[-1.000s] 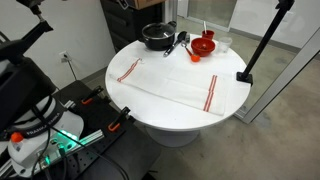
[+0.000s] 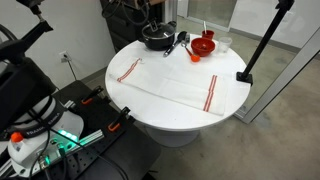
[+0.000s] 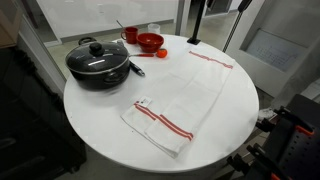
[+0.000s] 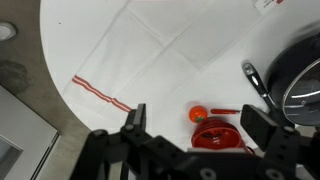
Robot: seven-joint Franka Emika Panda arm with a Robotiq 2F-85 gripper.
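Observation:
My gripper stands open in the wrist view, high above the table, with nothing held between its fingers. Below it are a small orange-red ball point(image 4: 198, 114) and a red bowl point(image 4: 212, 135), partly covered by the gripper. A black lidded pot point(image 4: 301, 84) shows at the right edge of that view; in exterior view 2 the pot point(image 3: 98, 67) sits whole at the table's left. A white cloth point(image 2: 172, 84) with red stripes lies flat across the white table. Beside the pot lie a black utensil point(image 4: 255, 80) and a red-handled one point(image 4: 225, 111).
Behind the bowl point(image 3: 150, 42) stand a red cup point(image 3: 130, 35) and a pale cup point(image 2: 224, 43). A black post point(image 2: 262, 42) rises at the table's right edge in exterior view 1. Bare tabletop point(image 3: 95, 115) surrounds the cloth.
Over the last second the arm has come further into exterior view 1 from the top, toward the space above and beside the pot. The objects on the table have stayed put.

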